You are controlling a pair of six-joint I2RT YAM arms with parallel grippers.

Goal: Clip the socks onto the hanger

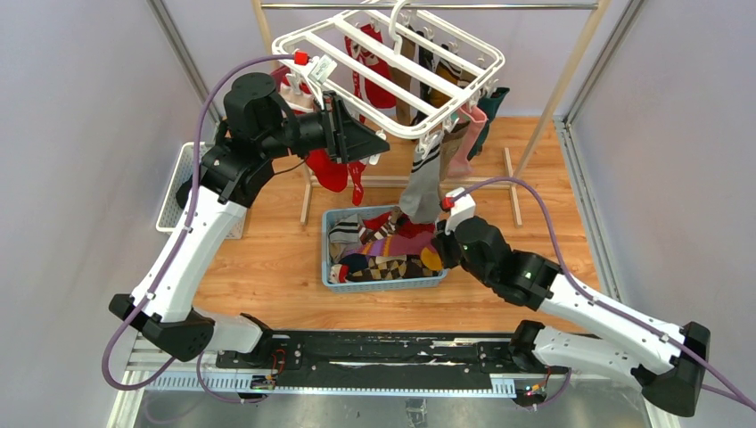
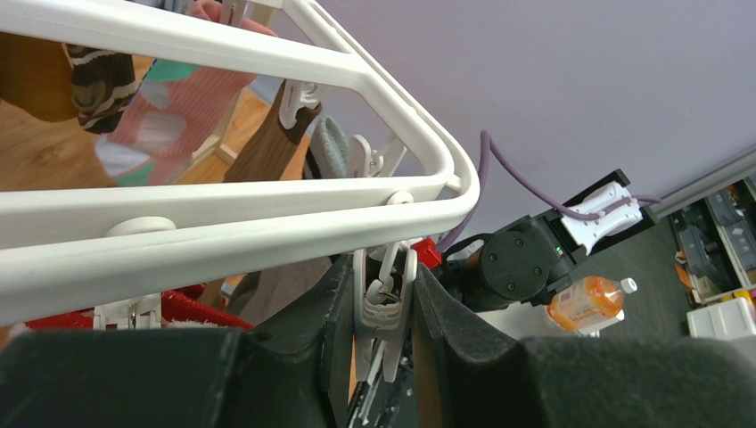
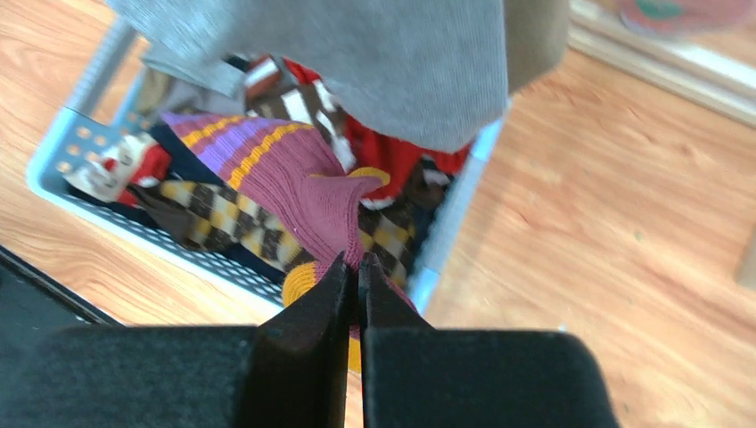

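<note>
The white clip hanger [image 1: 428, 115] hangs from the rail with several socks clipped along it, including a grey striped sock [image 1: 419, 187]. My left gripper is shut on a white clip [image 2: 364, 303] at the hanger's front corner. My right gripper is shut on the end of a purple-pink sock with yellow stripes [image 3: 308, 205], lifting it from the blue basket [image 1: 382, 285] of socks. The grey sock hangs just above, in the top of the right wrist view.
A white basket [image 1: 174, 201] stands on the left. The wooden stand's feet [image 1: 515, 209] flank the blue basket. Bare floor [image 3: 624, 223] lies right of it.
</note>
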